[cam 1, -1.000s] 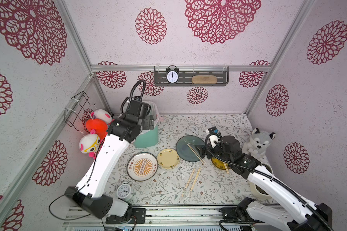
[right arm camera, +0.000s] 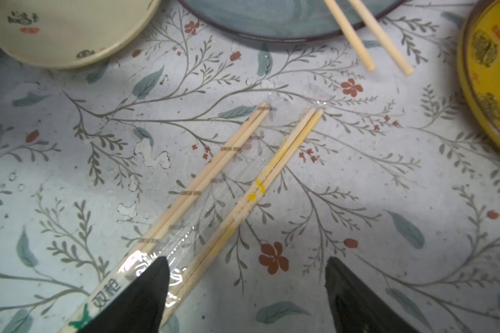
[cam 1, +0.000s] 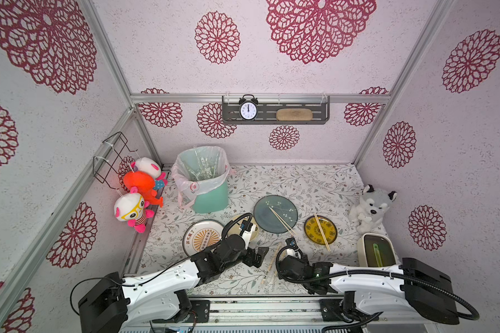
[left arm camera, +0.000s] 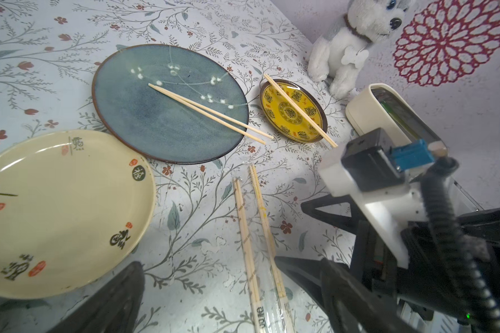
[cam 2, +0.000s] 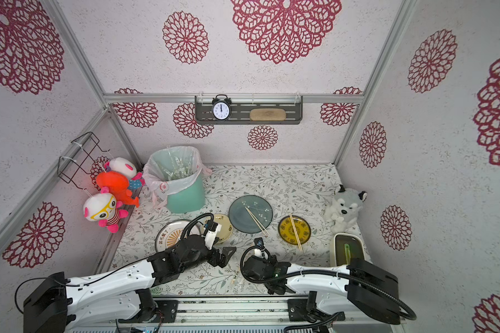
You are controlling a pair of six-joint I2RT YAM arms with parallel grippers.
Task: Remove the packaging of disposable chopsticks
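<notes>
Two pairs of wrapped chopsticks lie parallel on the cloth near the front centre, a left pair (right arm camera: 187,202) and a right pair (right arm camera: 236,216), in clear wrappers. My left gripper (cam 1: 258,256) hangs above them on the left, open and empty. My right gripper is low over the wrapped pairs, fingers apart with nothing held, its left finger near the right pair. Loose chopsticks rest on the blue-grey plate (left arm camera: 166,127) and across the small yellow plate (left arm camera: 277,116).
A cream plate (left arm camera: 66,211) and a white patterned plate (cam 1: 194,233) are at left. A lined bin (cam 1: 210,197) holding wrappers stands behind. A husky toy (cam 1: 372,205) and cream container (cam 1: 362,249) are at right.
My left arm has come forward and down from the bin to the front centre. My right arm has moved down from beside the yellow plate to over the wrapped chopsticks.
</notes>
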